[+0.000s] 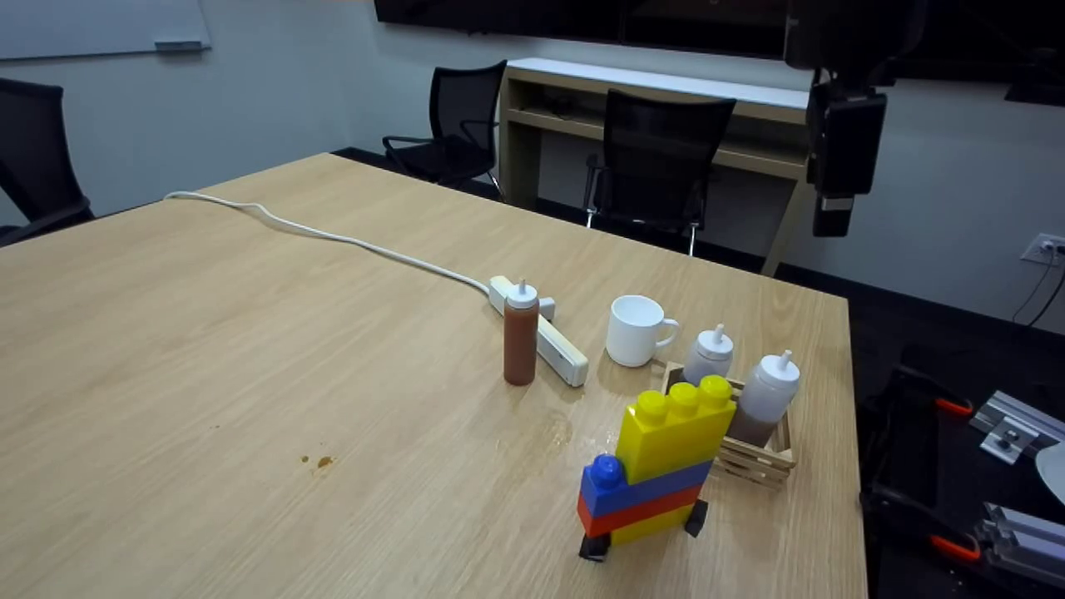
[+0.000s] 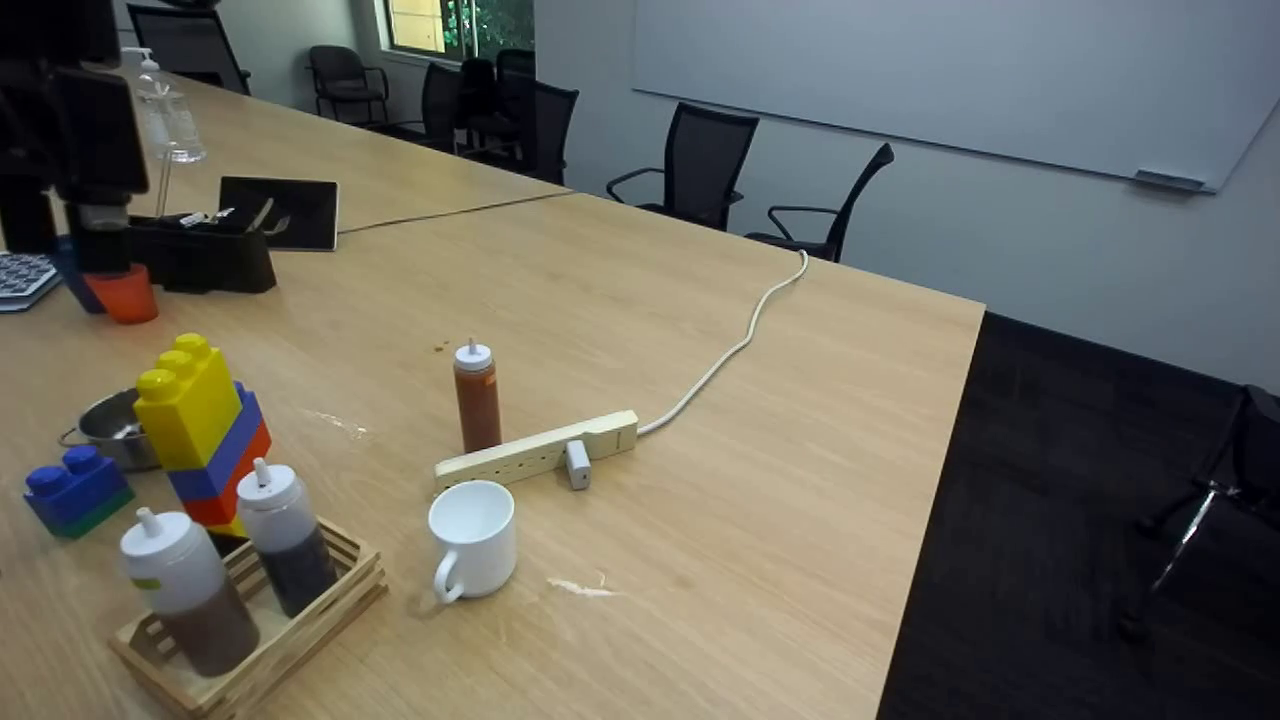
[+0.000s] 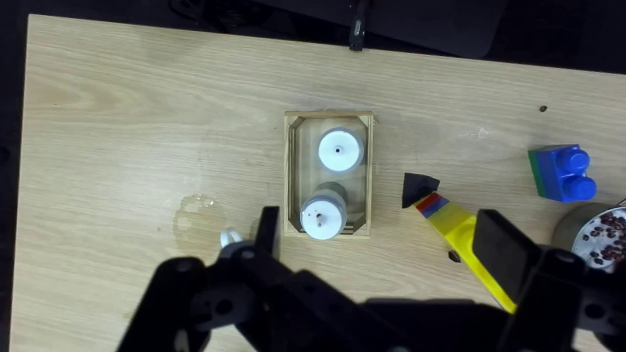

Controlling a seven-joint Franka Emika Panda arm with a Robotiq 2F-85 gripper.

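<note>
High above the table my gripper stands open, its fingers wide apart with nothing held between them. Below it in the wrist view is a small wooden crate holding two white-capped squeeze bottles, one nearer the table edge and one leaning in view toward the gripper. A brown-red squeeze bottle stands upright outside the crate, close to a power strip. The white mug sits between crate and strip; in the wrist view my left finger hides most of it.
A tower of yellow, blue and red blocks rises close beside the crate. A blue-green block and a metal pot lie beyond it. The strip's white cable crosses the table. Much of the tabletop is clear.
</note>
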